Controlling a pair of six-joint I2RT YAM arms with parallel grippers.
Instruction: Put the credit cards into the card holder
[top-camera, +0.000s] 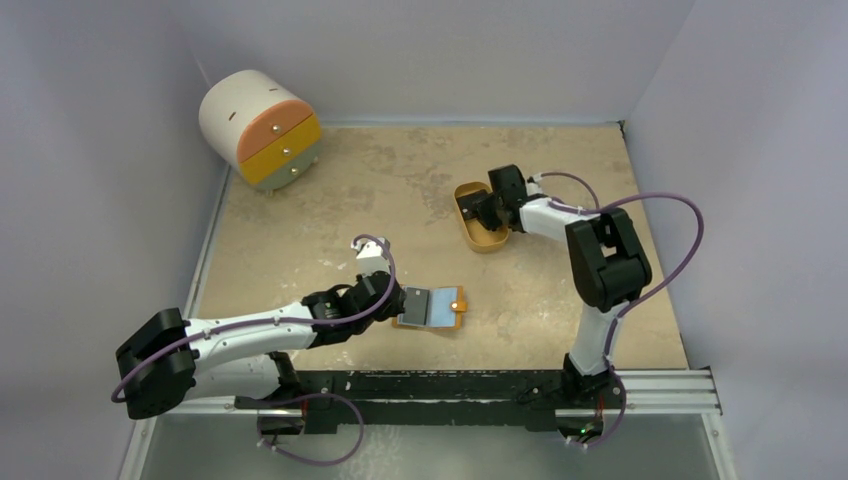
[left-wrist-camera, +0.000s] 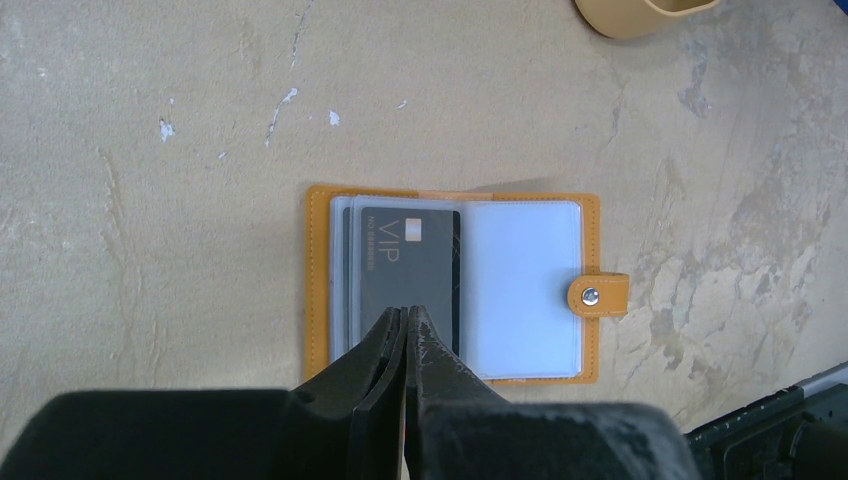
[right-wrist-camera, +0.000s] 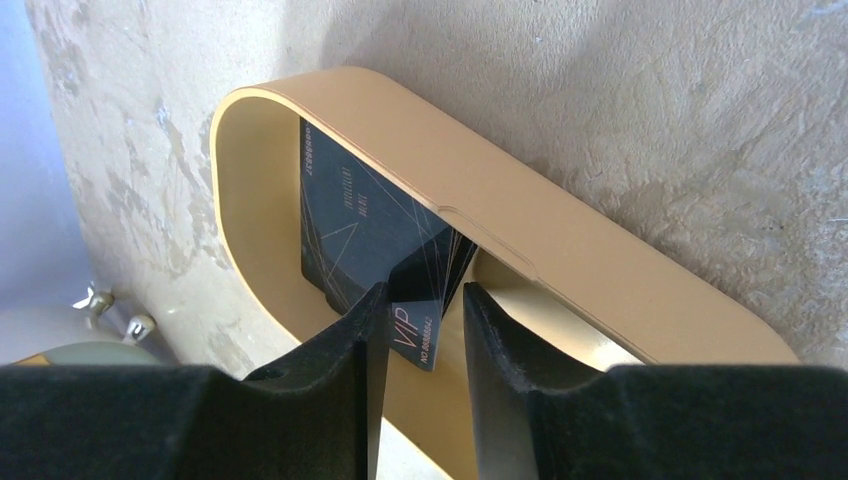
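An orange-edged card holder (left-wrist-camera: 312, 270) lies spread open on the table, with a black VIP card (left-wrist-camera: 410, 265) in the clear sleeve on its left side; the right side (left-wrist-camera: 523, 285) shows a pale, card-free sleeve. Above its lower left part, my left gripper is shut with nothing visible between the fingertips. Dark cards (right-wrist-camera: 365, 215) rest in one end of a tan tray (right-wrist-camera: 500, 180), one showing VIP lettering. My right gripper is partly open at the cards' near edge, its left fingertip (right-wrist-camera: 378, 300) overlapping a card in view; contact I cannot tell.
A drum-shaped cabinet with coloured drawers (top-camera: 270, 135) stands at the back left. The tray's rim (top-camera: 462, 228) rises around the cards. Bare table (top-camera: 370, 180) lies between cabinet and tray.
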